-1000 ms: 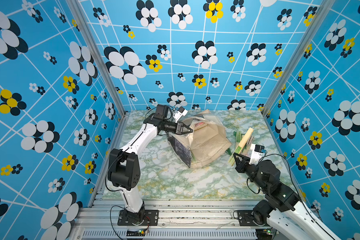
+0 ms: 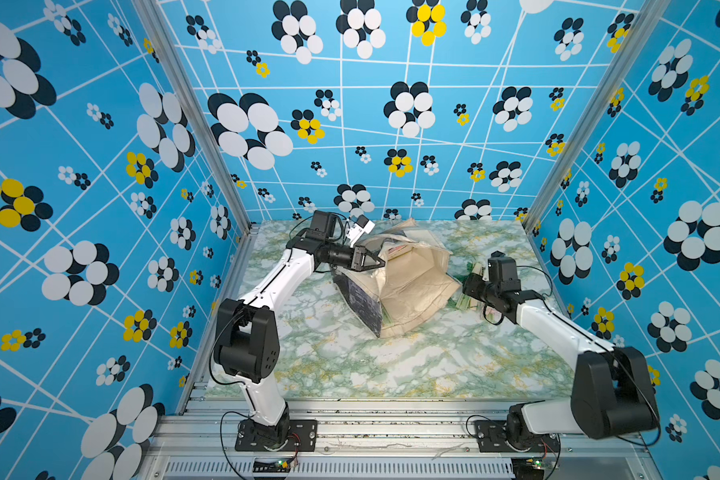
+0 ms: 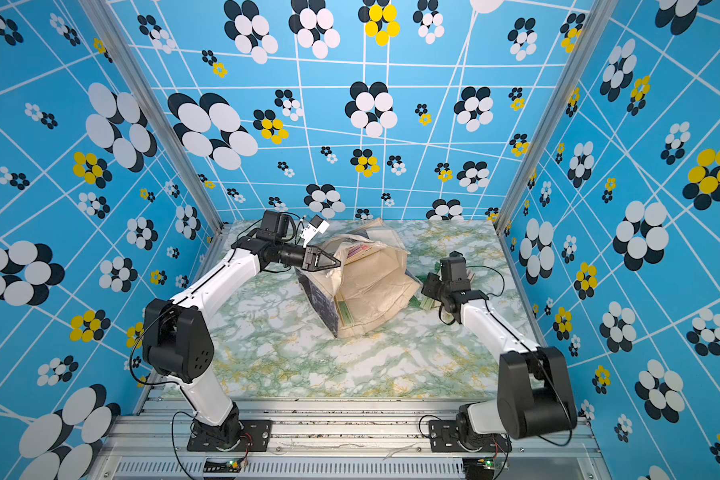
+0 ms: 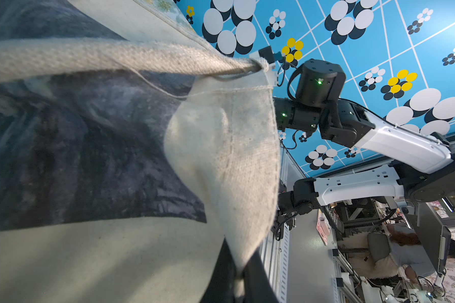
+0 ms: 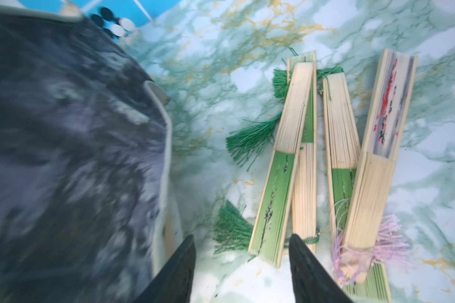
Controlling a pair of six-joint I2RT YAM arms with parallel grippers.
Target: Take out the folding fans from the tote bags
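Observation:
The beige tote bag (image 2: 420, 276) lies with its mouth spread toward the front right. My left gripper is shut on a fold of the bag's rim, pinched between its fingertips. Inside the mouth, a green fan edge (image 3: 344, 310) and some coloured strips (image 3: 356, 254) show. Right of the bag, several folded fans lie on the table: a green-and-wood fan (image 5: 283, 166), another beside it (image 5: 343, 156), and one with red marks (image 5: 376, 171). Above these fans hangs my right gripper, its fingers apart and nothing between them.
The bag's dark printed side (image 5: 75, 166) stands close to the left of my right gripper. Green tassels (image 5: 252, 139) and a pink tassel (image 5: 374, 247) spread between the fans. The marble-patterned table front (image 2: 424, 364) is clear.
My right gripper has turned and moved away from the front, over the fans beside the bag. A pale fan seen by it a second ago is now hidden from above. The left arm stays still.

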